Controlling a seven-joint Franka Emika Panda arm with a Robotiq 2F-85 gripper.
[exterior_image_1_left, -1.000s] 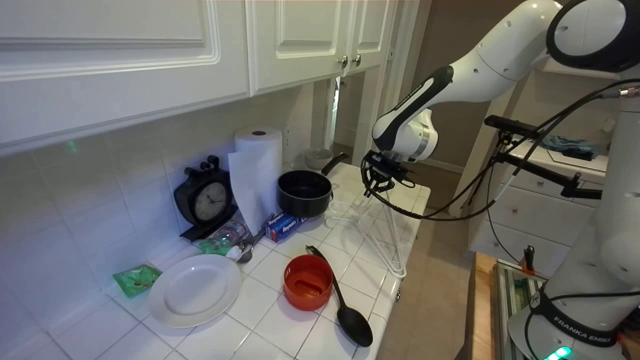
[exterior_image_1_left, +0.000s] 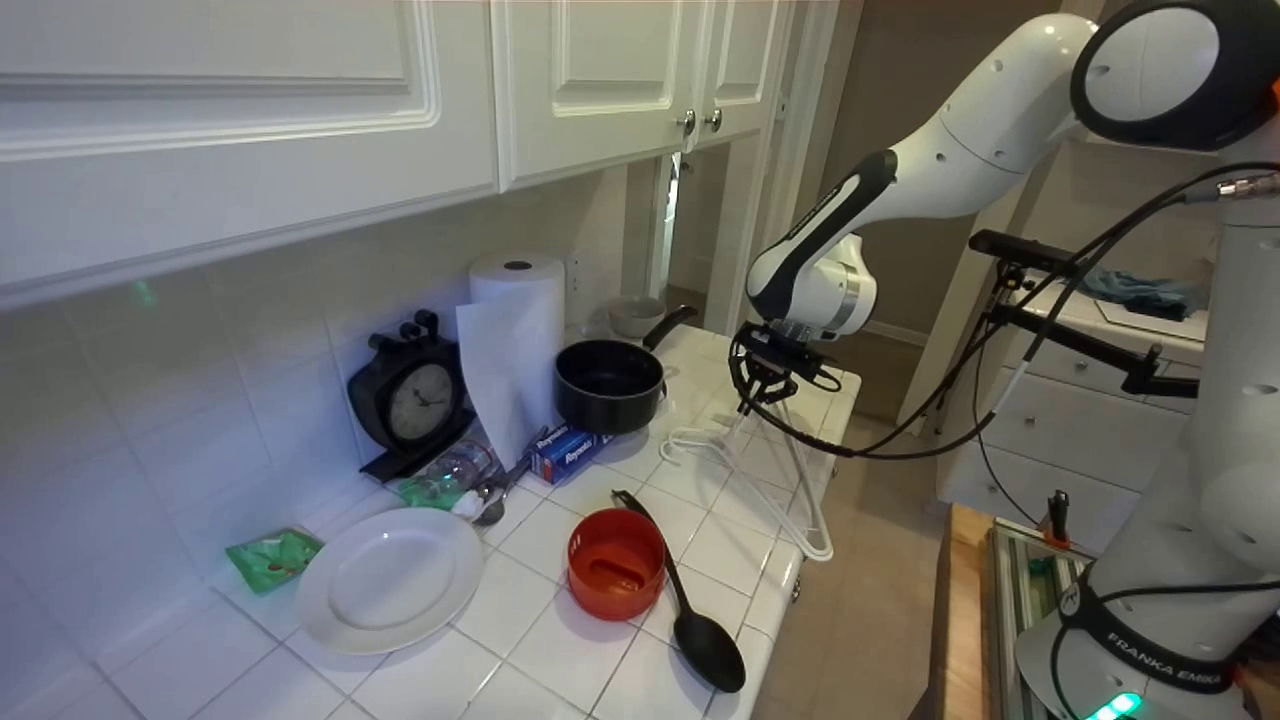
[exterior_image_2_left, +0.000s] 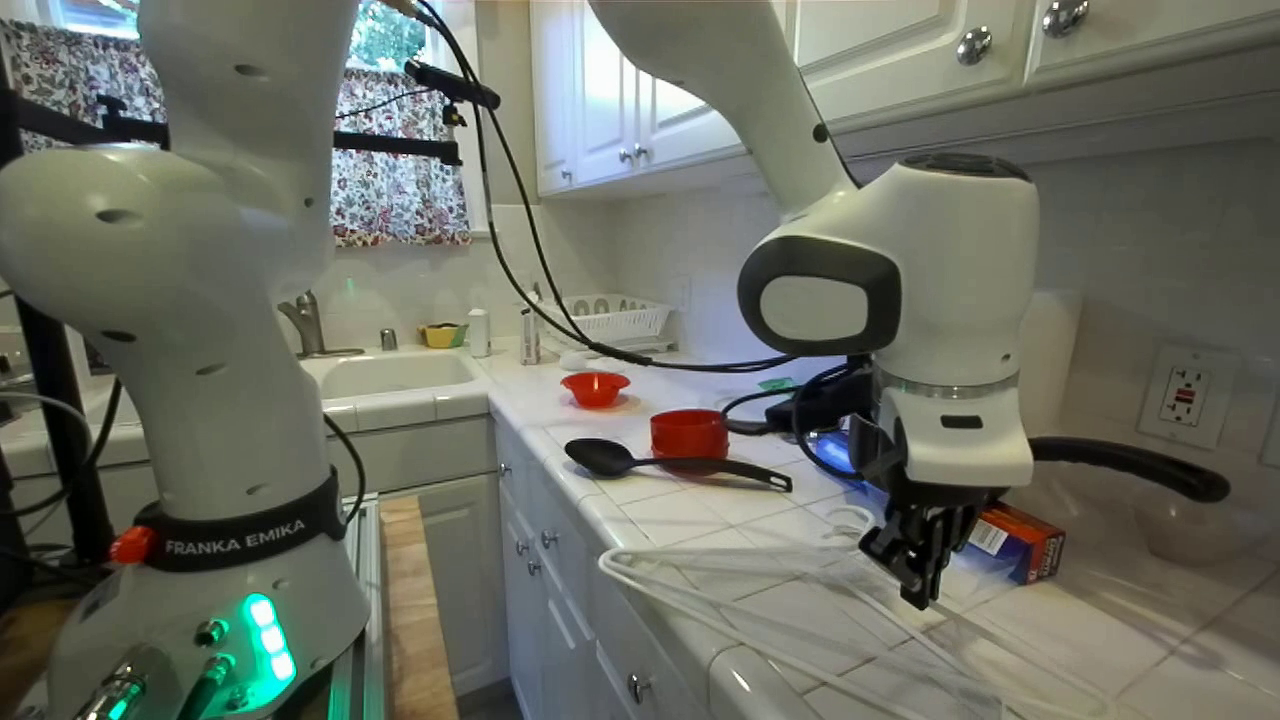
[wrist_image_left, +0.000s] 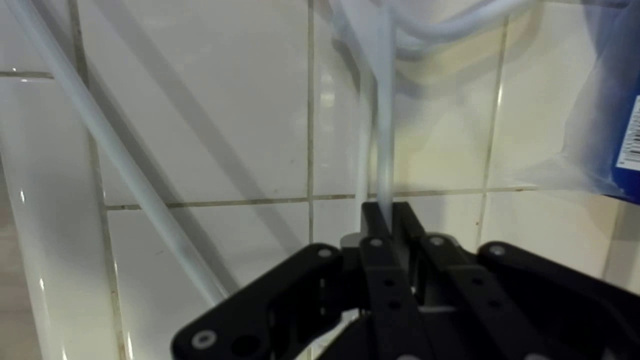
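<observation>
A white hanger (wrist_image_left: 385, 138) has one of its bars running between the fingers of my gripper, which is shut on it in the wrist view. Another long bar slants down the left side of that view, throwing a shadow on the tiles. From exterior view 1, the hanger (exterior_image_1_left: 819, 516) stretches from below my gripper (exterior_image_1_left: 764, 402) toward the counter's front edge. The second exterior view has my gripper (exterior_image_2_left: 914, 578) low over the counter, pointing down. Beside it the hanger (exterior_image_2_left: 672, 556) reaches left to the counter edge; motion blurs its lower part.
Behind the hanger stand a black pot (exterior_image_1_left: 608, 402) and a blue foil box (exterior_image_1_left: 567, 452). A red bowl (exterior_image_1_left: 615, 576), a black spoon (exterior_image_1_left: 708, 652) and a white plate (exterior_image_1_left: 390, 580) occupy the nearer counter. Bare tiles lie around the hanger.
In exterior view 1, my gripper has shifted slightly right and lower. The hanger has moved with it, its near end now farther right, at the counter's edge.
</observation>
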